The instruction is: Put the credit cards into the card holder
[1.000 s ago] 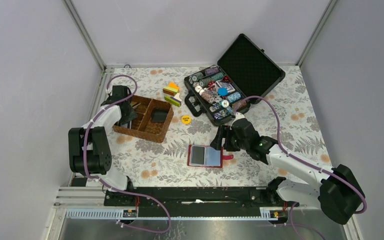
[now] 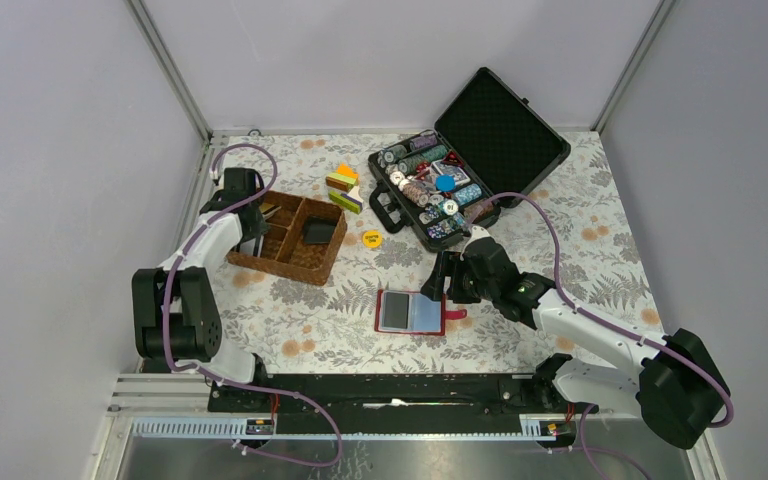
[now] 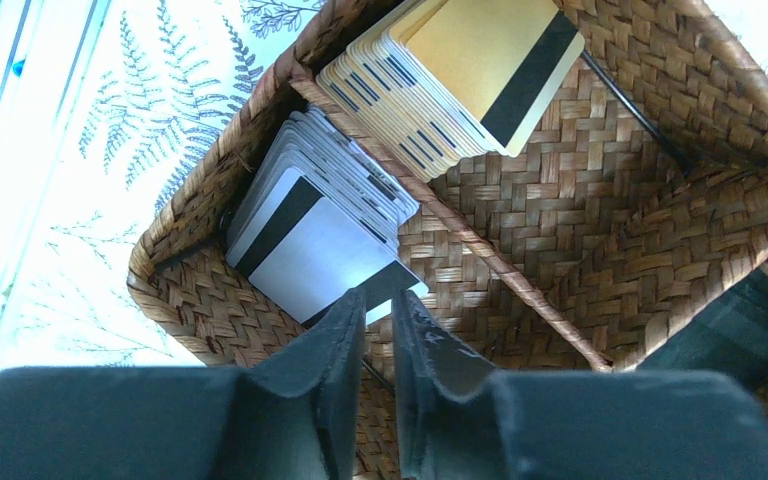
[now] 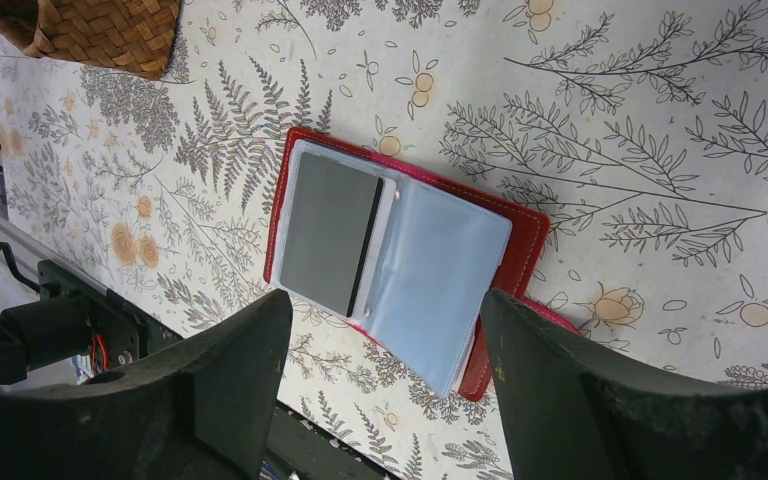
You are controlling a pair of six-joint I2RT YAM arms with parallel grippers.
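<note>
Silver cards (image 3: 310,245) with black stripes lie stacked in one compartment of the woven basket (image 3: 500,260). A fanned pile of gold cards (image 3: 490,60) fills part of the neighbouring compartment. Over the silver cards' near corner is my left gripper, its fingertips parted by a narrow gap; a white card edge shows there, but I see no card gripped. The red card holder (image 4: 520,250) lies spread on the table with clear pockets; a grey card-like panel (image 4: 332,225) with a black stripe fills its left side. My right gripper hovers above, open and empty.
An open black case (image 2: 430,185) of poker chips stands at the back. Small yellow-green boxes (image 2: 344,190) and a yellow disc (image 2: 372,239) lie right of the basket. A dark item (image 2: 318,231) sits in the basket's right part. Table between basket and holder is clear.
The left arm has shifted slightly, its elbow a little further left and its wrist a touch further back over the basket. The right arm and the holder have not visibly moved.
</note>
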